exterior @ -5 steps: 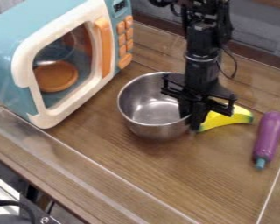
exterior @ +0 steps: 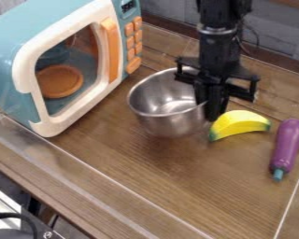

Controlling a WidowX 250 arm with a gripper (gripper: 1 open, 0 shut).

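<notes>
A steel bowl [exterior: 163, 107] is held just above the wooden counter, tilted slightly. My black gripper [exterior: 215, 105] is down at the bowl's right rim, its fingertips partly hidden there; it looks shut, and the thin rim is between the fingers. A yellow toy banana [exterior: 242, 123] lies just right of the bowl, below the gripper.
A teal toy microwave [exterior: 27, 47] with an orange plate inside stands at the left. A purple eggplant [exterior: 287, 147] lies at the right. The front of the counter [exterior: 177, 196] is clear.
My gripper has risen slightly and moved right and back; the bowl has shifted a little back and upward in view, and more of the banana shows.
</notes>
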